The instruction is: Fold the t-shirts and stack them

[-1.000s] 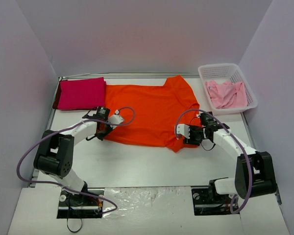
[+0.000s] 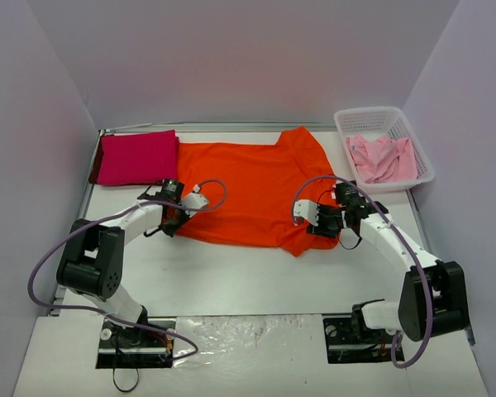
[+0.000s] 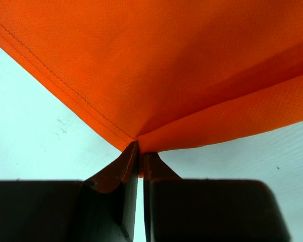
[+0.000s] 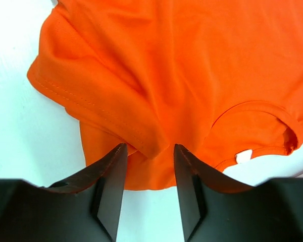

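Note:
An orange t-shirt (image 2: 244,186) lies spread across the table, its right end bunched. In the left wrist view my left gripper is shut on a lower corner of the orange fabric (image 3: 166,60). My right gripper is open, over the rumpled folded part of the shirt (image 4: 91,85) at its right end, with nothing seen held between its fingertips. A folded magenta t-shirt (image 2: 137,155) lies at the back left.
A white basket (image 2: 423,169) with pink cloth (image 2: 382,161) stands at the back right. The front of the white table (image 2: 240,281) is clear. Walls enclose the back and sides.
My right gripper and arm have shifted slightly over the shirt's right end. My left gripper and the shirt look unchanged in the top view.

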